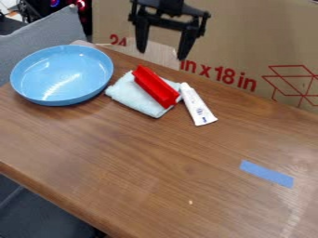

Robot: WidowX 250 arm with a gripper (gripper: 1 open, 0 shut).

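Observation:
My black gripper (163, 37) hangs open at the top centre, above the back of the table, with nothing between its fingers. Below it a red oblong object (155, 85) lies on a folded white cloth (128, 98). A white tube-like item (196, 105) lies just to the right of the cloth. To the left stands an empty light blue bowl (61, 72).
The wooden table (154, 172) is clear across the front and right, apart from a strip of blue tape (266, 173). A cardboard panel (258, 51) stands along the back, and grey fabric (40, 38) is at the back left.

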